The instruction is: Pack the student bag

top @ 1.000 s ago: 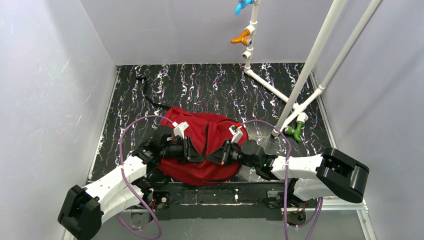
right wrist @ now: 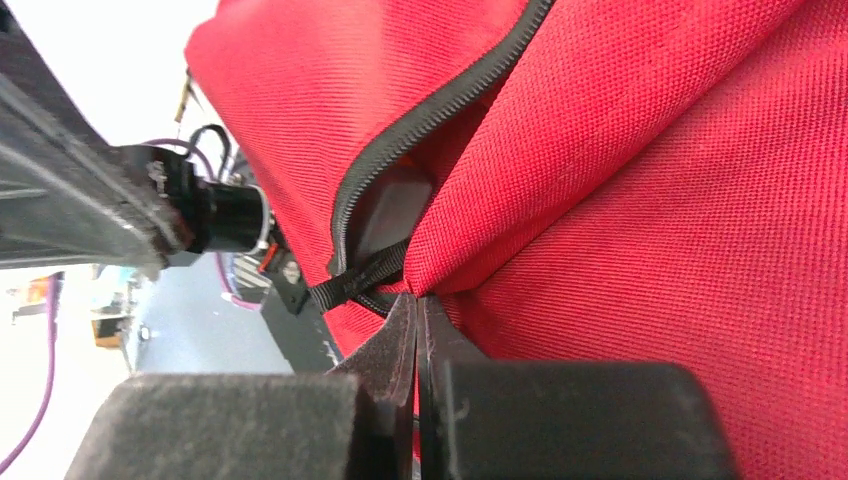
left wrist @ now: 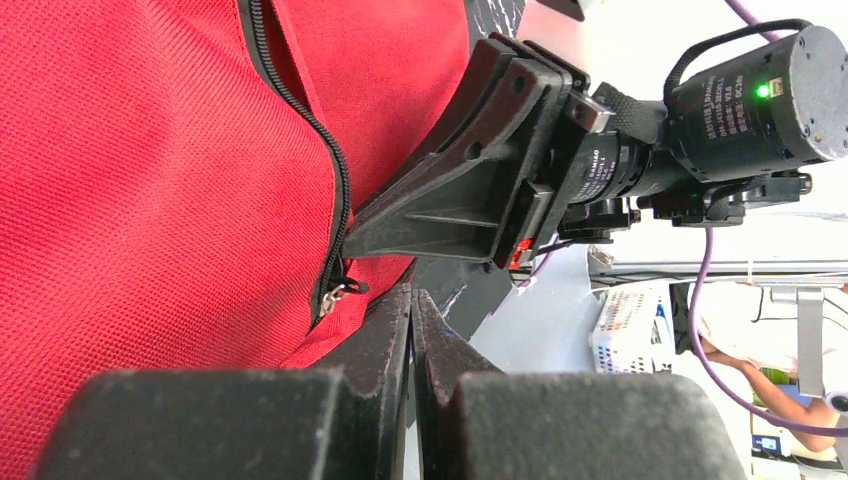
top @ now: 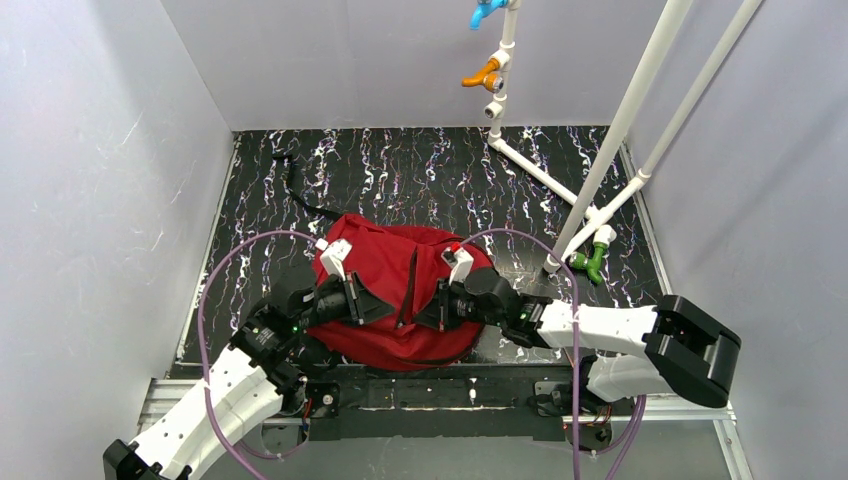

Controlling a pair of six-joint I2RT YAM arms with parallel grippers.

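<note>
The red bag (top: 372, 243) lies at the front of the black table, its black zipper running between the grippers. In the left wrist view, the zipper slider (left wrist: 331, 299) and its black pull (left wrist: 352, 286) sit left of my left gripper. That gripper is shut, nothing between its fingers, the pull outside them. My right gripper is shut on a fold of red fabric beside the zipper (right wrist: 430, 118). The zipper gapes there; something greyish (right wrist: 395, 205) shows inside, and a black strap (right wrist: 362, 278) crosses the gap.
A black strap (top: 312, 208) trails from the bag toward the back left. White pipes (top: 545, 180) with a green tap (top: 592, 262) stand on the right. Behind the bag the table (top: 385, 170) is clear. The two grippers are close together over the bag.
My left gripper has drawn back left, away from the right one, and stayed shut. Its fingers missed the black pull of the zipper and closed on nothing. The right gripper keeps the red fabric and has shifted slightly left.
</note>
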